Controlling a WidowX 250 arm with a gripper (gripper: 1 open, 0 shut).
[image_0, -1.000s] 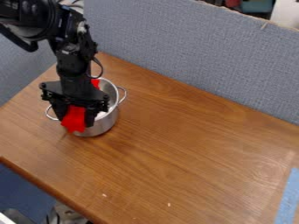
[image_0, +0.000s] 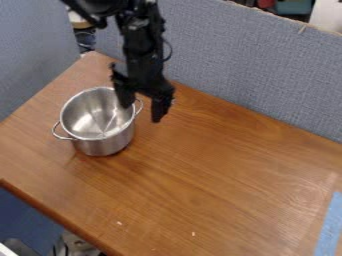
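A steel pot (image_0: 96, 135) with two side handles stands on the left of the wooden table. A light, thin item seems to lie inside it, too blurred to name. My black gripper (image_0: 142, 104) hangs open just behind and right of the pot, its fingers near the far rim, with nothing visible between them.
Grey padded walls (image_0: 254, 70) border the table at the back and left. The middle and right of the table are clear. A blue strip (image_0: 329, 225) lies at the right edge.
My arm has moved from over the pot to behind it, toward the back. The red object seen earlier at the pot is out of view.
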